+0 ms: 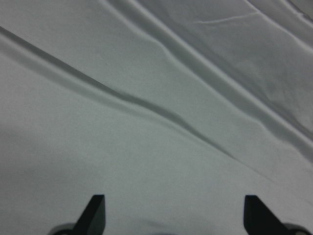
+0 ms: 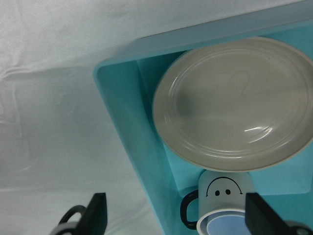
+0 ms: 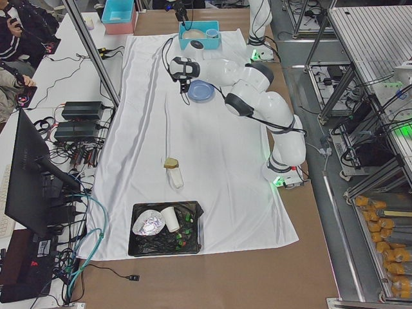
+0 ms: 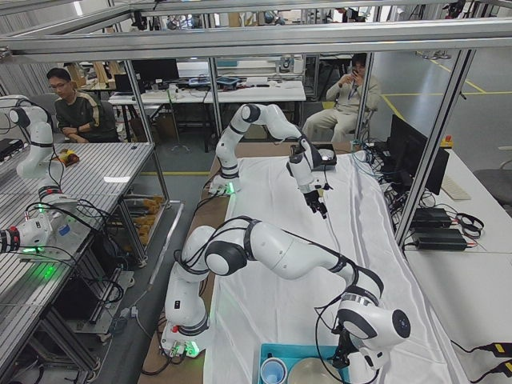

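Note:
My left gripper is open over bare white cloth (image 1: pixel 156 171), nothing between its fingers; in the camera left view it hovers just left of a blue plate (image 3: pixel 201 90). My right gripper is open above a turquoise bin (image 2: pixel 120 112) at the far end of the cloth. In that bin lie a pale plate (image 2: pixel 232 103) and a smiley mug (image 2: pixel 220 193) with a black handle.
A black tray (image 3: pixel 166 241) with foil, a white cup and small items stands at the near end. A white item with a tan top (image 3: pixel 174 174) lies mid-cloth. A monitor (image 3: pixel 29 174) borders the left; much cloth is clear.

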